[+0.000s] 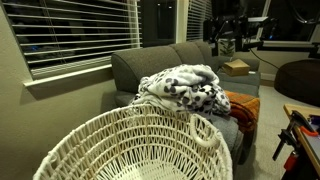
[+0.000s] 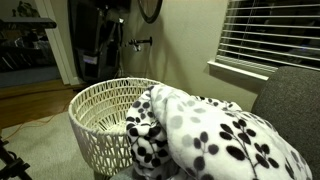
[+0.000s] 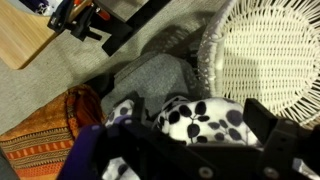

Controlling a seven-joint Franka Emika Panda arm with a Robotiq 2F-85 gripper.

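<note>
A white blanket with black leaf print [image 1: 185, 88] lies heaped on the grey sofa [image 1: 140, 65], next to a large white woven basket [image 1: 130, 145]. Seen from the second exterior view, the blanket [image 2: 225, 140] fills the front right, and its near folds overlap the view of the basket [image 2: 90, 115]. My gripper [image 1: 228, 46] hangs in the air above and behind the blanket. Looking down in the wrist view, its dark fingers stand wide apart, with the patterned blanket [image 3: 205, 120] visible below the gap and nothing held between them. The basket [image 3: 265, 60] is at the upper right there.
An orange patterned cloth [image 3: 45, 135] lies on the sofa beside the blanket. A cardboard box [image 1: 236, 67] sits farther back. A wooden table [image 1: 305, 120] stands at the right edge. The basket's visible interior is empty.
</note>
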